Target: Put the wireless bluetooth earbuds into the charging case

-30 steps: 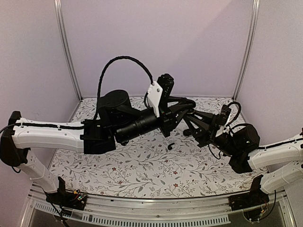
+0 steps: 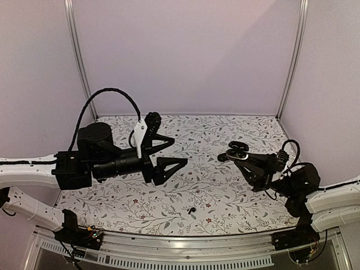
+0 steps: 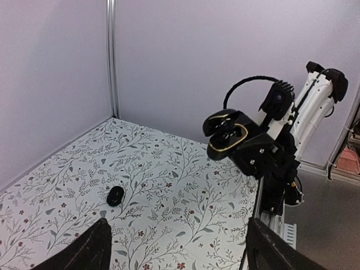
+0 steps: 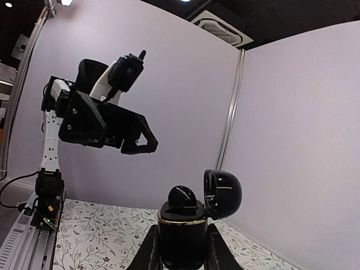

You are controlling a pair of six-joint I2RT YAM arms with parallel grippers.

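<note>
The black charging case (image 4: 183, 236) has a gold trim line, and its lid (image 4: 223, 194) stands open. My right gripper (image 2: 238, 160) is shut on this case, holding it above the table; in the right wrist view its fingers (image 4: 147, 250) press from the sides. A rounded black piece (image 4: 182, 195) sticks up from the case's top, perhaps an earbud. Left of the case, with a clear gap, my left gripper (image 2: 180, 151) stands open in the air with nothing between its fingers. A small black earbud (image 2: 192, 210) lies on the table toward the front.
A black oval object (image 2: 223, 157) lies on the floral table (image 2: 129, 211), partly behind the right gripper in the top view; the left wrist view shows it whole. Plain walls close in the back and sides. Much of the front table is bare.
My left gripper has drawn left from the case and now shows open. The right gripper has lowered slightly, turning the case. A small earbud, seen below the grippers earlier, lies nearer the front.
</note>
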